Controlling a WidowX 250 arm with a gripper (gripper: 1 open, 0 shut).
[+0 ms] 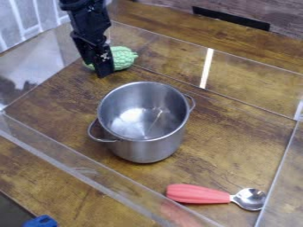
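The black gripper (97, 64) points down from the top left, its fingertips over the near left part of a green textured object (123, 57), which looks soft. It appears open; whether it touches the object is unclear. An empty steel pot (142, 142) with two handles stands in the middle of the wooden surface. A scoop-like spoon with a pink handle (201, 193) lies at the lower right.
Clear plastic walls border the work area (236, 133). A white strip (207, 67) marks the wood behind the pot. A blue object (41, 222) sits at the bottom left corner. The right middle is clear.
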